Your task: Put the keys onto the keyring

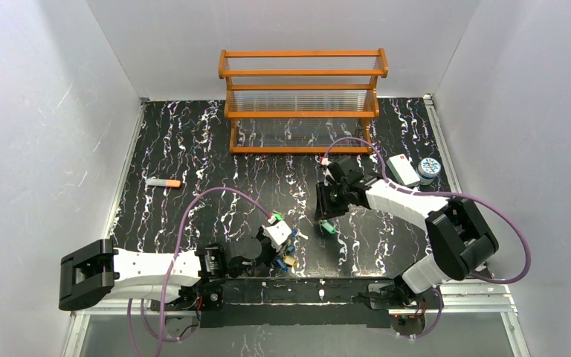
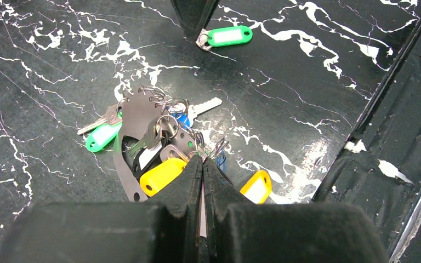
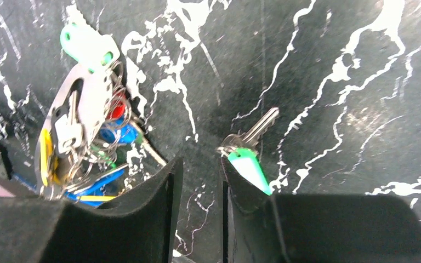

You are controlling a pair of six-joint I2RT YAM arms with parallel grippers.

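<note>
A key with a green tag lies on the dark table, apart from the bunch. Above it is my right gripper, its fingers parted with nothing in the gap; the tag shows beside one fingertip. In the left wrist view, that green tag sits next to the right fingers. The keyring is a grey metal plate with several rings, keys and coloured tags around it. My left gripper is shut at the bunch. A thin light sliver shows between its fingers; whether it is gripped is unclear.
A wooden rack stands at the back. A white box and a round tin are at the right, an orange-and-white marker at the left. Open table lies right of the loose key.
</note>
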